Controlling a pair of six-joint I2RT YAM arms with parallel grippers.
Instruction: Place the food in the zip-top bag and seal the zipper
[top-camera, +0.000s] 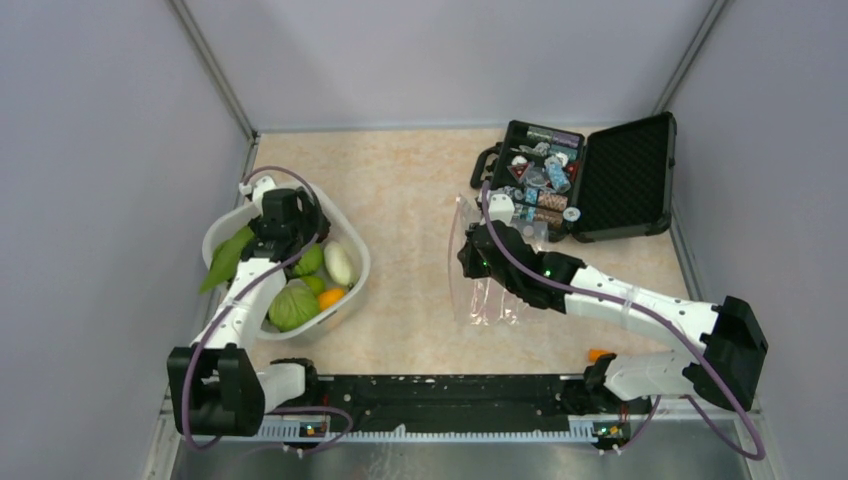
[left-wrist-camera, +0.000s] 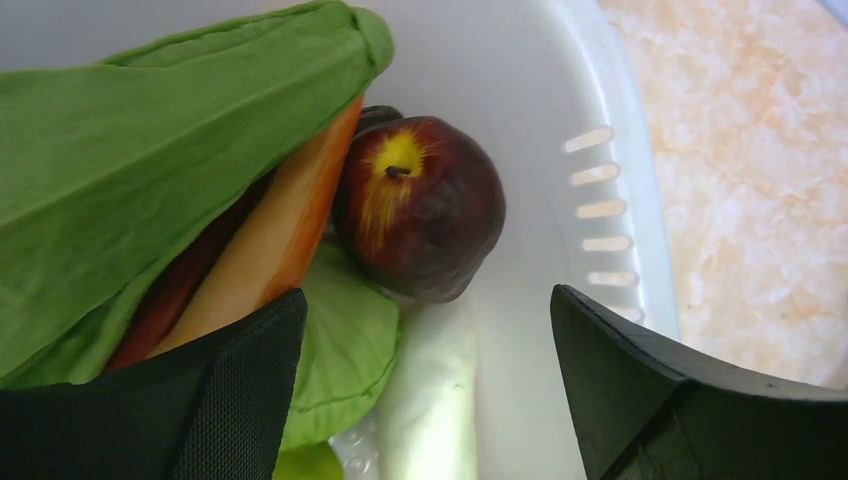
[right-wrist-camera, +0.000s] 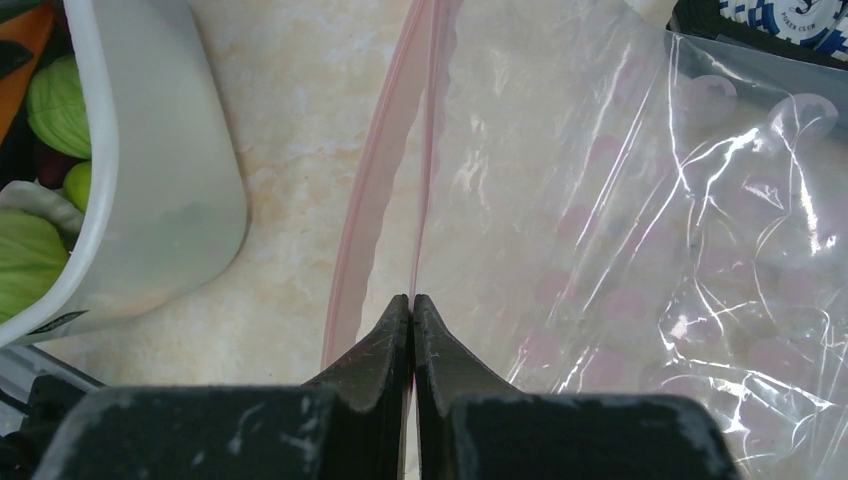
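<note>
In the left wrist view, a dark red round fruit (left-wrist-camera: 420, 210) lies in the white basket (left-wrist-camera: 625, 170), ahead of my left gripper. That gripper is open above the food, its fingers wide apart and nothing between them. Beside the fruit are a green leafy vegetable (left-wrist-camera: 170, 150), a carrot (left-wrist-camera: 285, 220) and a pale eggplant-shaped vegetable (left-wrist-camera: 430, 400). The clear zip top bag (right-wrist-camera: 560, 200) with a pink zipper edge fills much of the right wrist view. My right gripper is shut on one edge of the bag's mouth; the other pink strip stands apart at its left.
An open black case (top-camera: 540, 165) with small items stands behind the bag, its lid (top-camera: 628, 178) folded to the right. A small orange piece (top-camera: 598, 354) lies near the right arm's base. The table between basket and bag is clear.
</note>
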